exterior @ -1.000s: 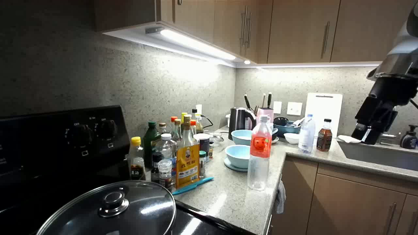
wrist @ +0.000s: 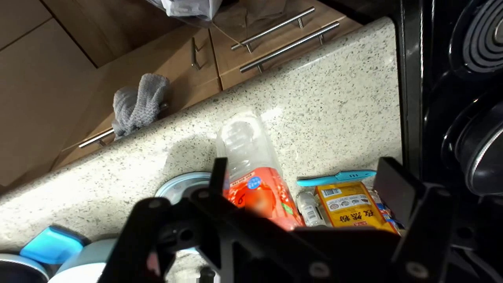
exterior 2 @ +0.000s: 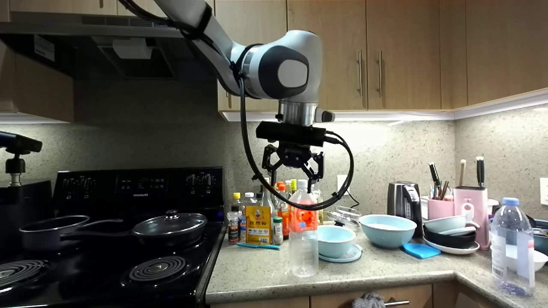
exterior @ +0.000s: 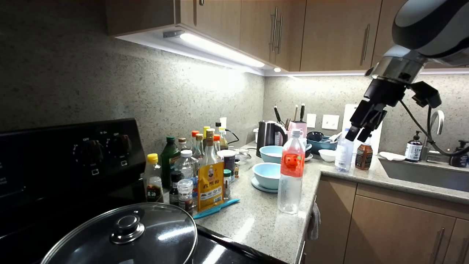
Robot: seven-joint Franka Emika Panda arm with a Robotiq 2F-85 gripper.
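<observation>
A clear plastic bottle with a red-orange label stands upright on the counter, near its front edge. My gripper hangs in the air to the right of it in exterior view 1, higher than the bottle's middle and tilted. Exterior view 2 has the gripper in front of and above the bottle, whose cap shows between the spread fingers. In the wrist view the bottle's label appears beyond the parted fingers, nearer the left one. The fingers are open and hold nothing; the bottle's top is hidden there.
Light-blue bowls stand behind the bottle. Seasoning bottles, a yellow packet and a blue knife lie towards the stove. A lidded pan sits on the stove. The counter's front strip beside the stove is bare.
My arm has swung leftward in exterior view 1, from over the sink towards the red-labelled bottle, and the gripper is a little higher and more tilted. The bottle has not moved.
</observation>
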